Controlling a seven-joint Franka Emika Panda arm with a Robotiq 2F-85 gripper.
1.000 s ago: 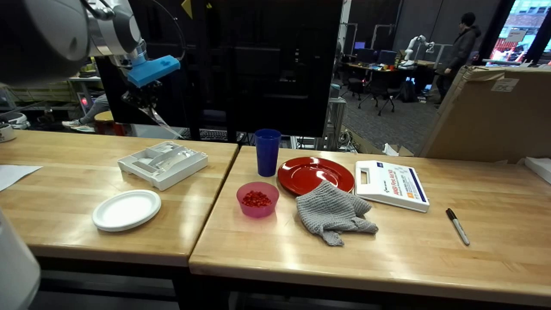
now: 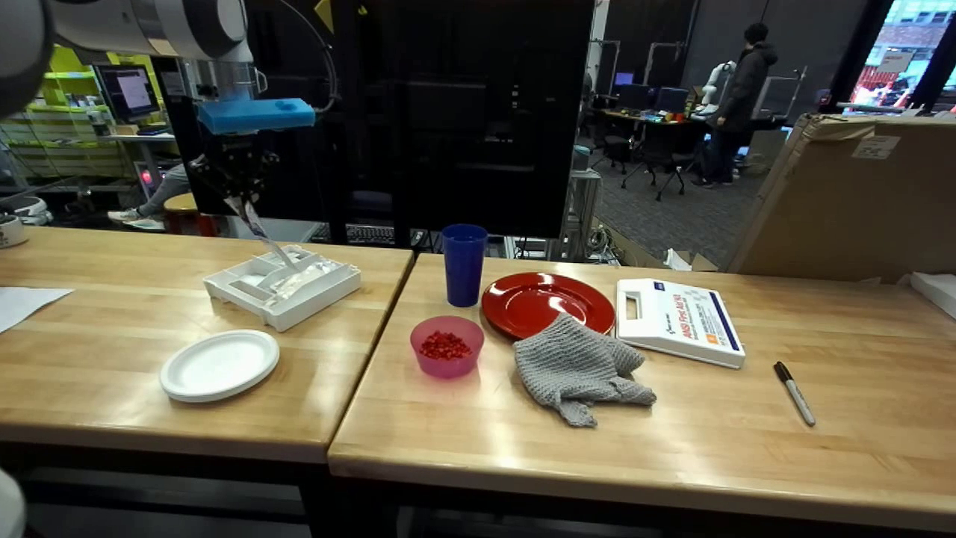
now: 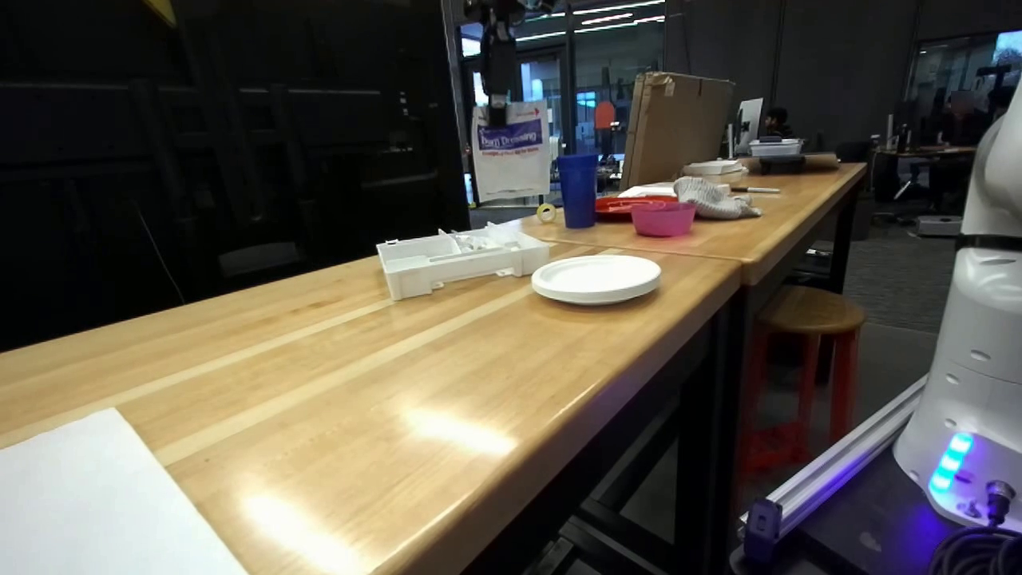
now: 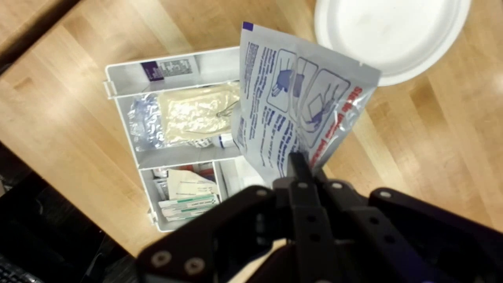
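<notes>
My gripper is shut on one end of a flat, thin foil packet (image 4: 297,94), printed with drawings and red and blue text. From the other side the packet (image 3: 512,153) shows white with a purple band reading something like "Burn Dressing". It hangs from the gripper (image 3: 497,116) in the air, above the table. Below lies a white compartment tray (image 2: 309,309) holding a yellowish bag (image 4: 200,113), small packets and a tube; the hanging packet hides part of it in the wrist view.
A white plate (image 2: 219,366) lies in front of the tray. To the right are a blue cup (image 2: 463,269), a pink bowl (image 2: 448,359) of red bits, a red plate (image 2: 511,309), a grey cloth (image 2: 573,363), a first aid case (image 2: 681,321) and a marker (image 2: 795,394).
With the packet still in it, my gripper has come a little lower and left in exterior view 1. The packet hangs more steeply, its lower end now over the tray. Table objects look unmoved.
</notes>
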